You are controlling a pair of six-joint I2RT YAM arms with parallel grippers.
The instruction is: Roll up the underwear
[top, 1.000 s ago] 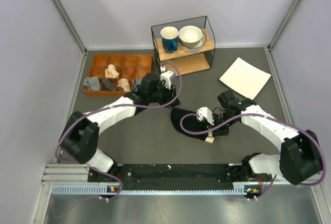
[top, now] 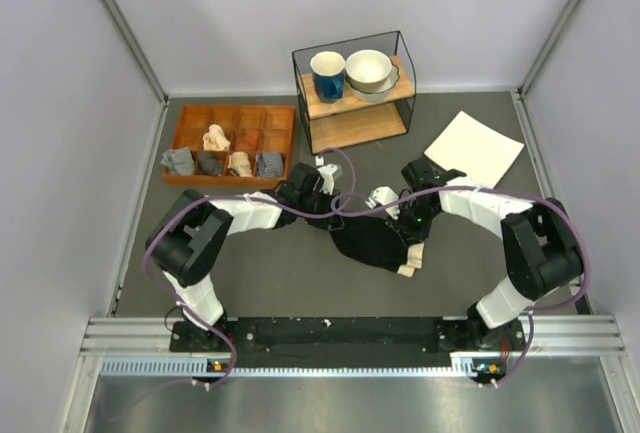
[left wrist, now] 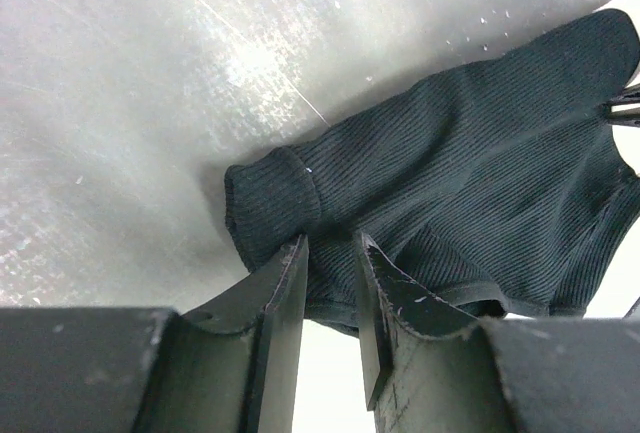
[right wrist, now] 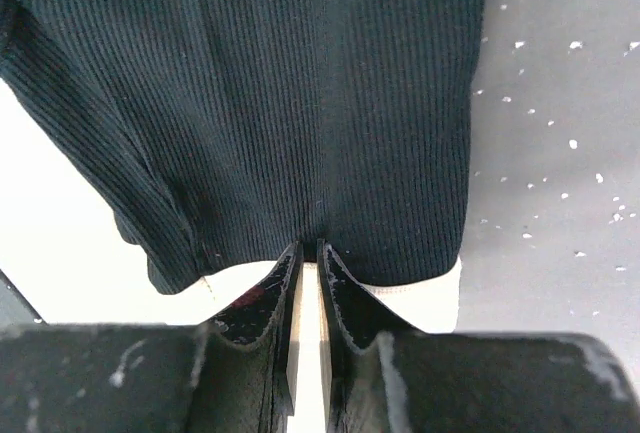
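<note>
The black underwear (top: 368, 243) with a cream waistband (top: 411, 260) lies on the grey table, between both arms in the top view. At its left end is my left gripper, part open, its fingertips close over a folded corner of the dark cloth. The cloth shows between these fingers. My right gripper is shut at the waistband side, its tips at the seam where black cloth meets the cream band, a little of the band showing between them.
A wooden sorting box (top: 235, 116) with rolled clothes stands back left. Behind the arms is a wire shelf (top: 358, 131) with a blue mug and bowls. A white board (top: 475, 148) lies back right. The front table is clear.
My left gripper has come down onto the underwear's left end over the last second. My right arm has shifted to the left and swung round at the waistband side.
</note>
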